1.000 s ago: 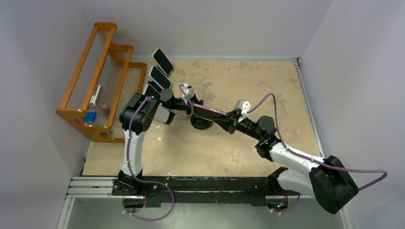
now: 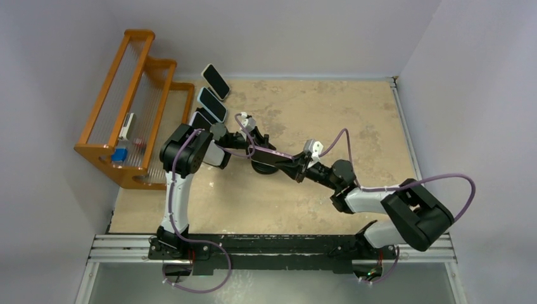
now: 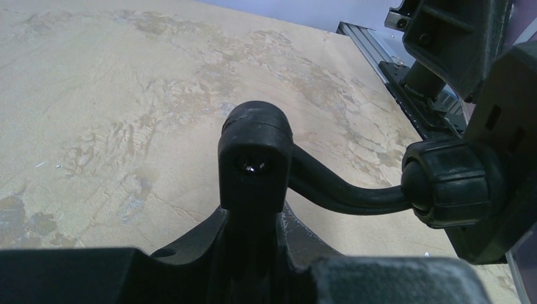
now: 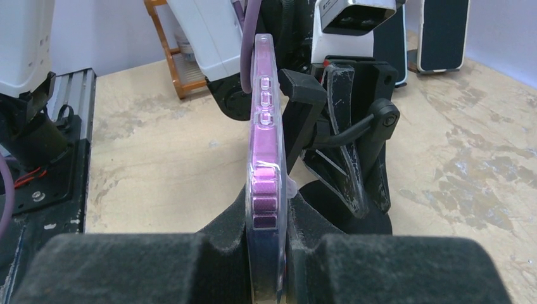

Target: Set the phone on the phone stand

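The phone [image 2: 272,156], with a purple edge, is clamped at its right end by my right gripper [image 2: 295,170], which is shut on it. In the right wrist view the phone [image 4: 265,149] stands edge-on, its far part beside the stand's holder. The black phone stand has a round base [image 2: 263,170] partly under the phone. My left gripper is shut on the stand's upright post [image 3: 255,158], from which a curved arm [image 3: 342,193] runs to the right. Whether the phone touches the holder is unclear.
Several other phones on displays [image 2: 212,104] stand at the back left, close to the left arm. A wooden shelf [image 2: 161,101] fills the left side. The table's right and back middle [image 2: 335,107] is clear.
My right gripper and the phone have shifted a little left, toward the stand, and the right arm's elbow has swung inward. The left arm has barely moved.
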